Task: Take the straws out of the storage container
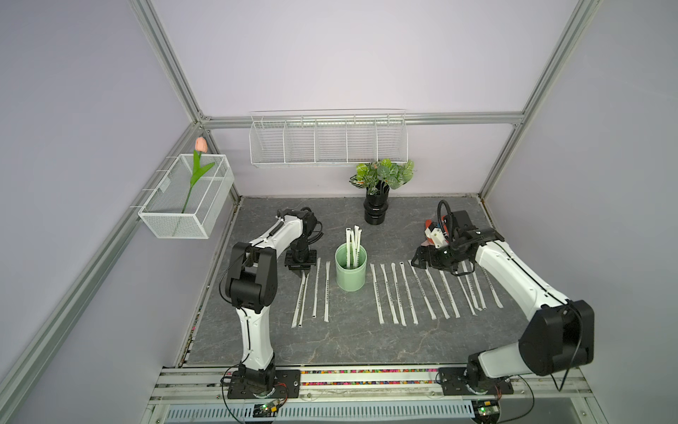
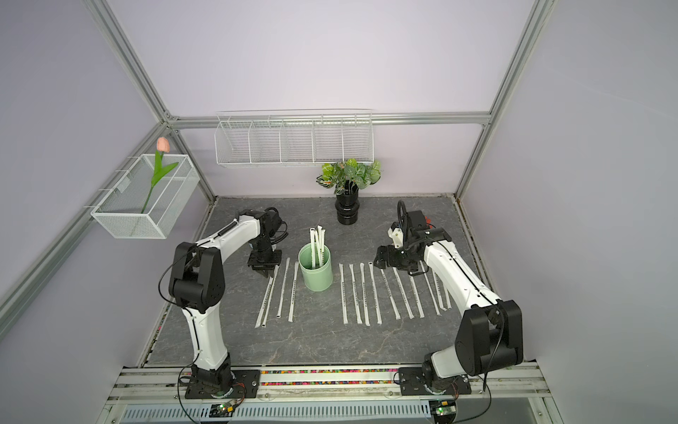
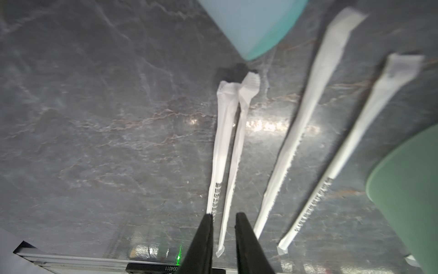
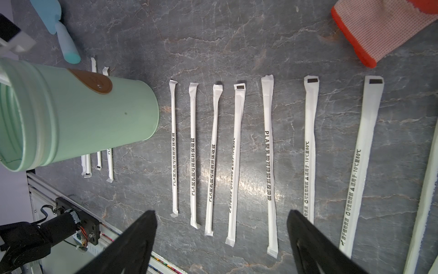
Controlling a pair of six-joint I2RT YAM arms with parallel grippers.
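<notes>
A green cylindrical container (image 1: 350, 279) stands mid-table with several wrapped straws (image 1: 354, 240) upright in it. More straws lie in rows either side. In the left wrist view my left gripper points down, part open, over the lower ends of two straws (image 3: 222, 132) lying close together; nothing is visibly held. My right gripper stands open above the right-hand row of straws (image 4: 193, 173), fingers wide apart.
A black vase with plants (image 1: 375, 208) stands at the back. An orange-trimmed glove (image 4: 378, 32) and a light-blue object (image 4: 68, 45) also lie on the table. Wire baskets hang on the walls. The front table strip is clear.
</notes>
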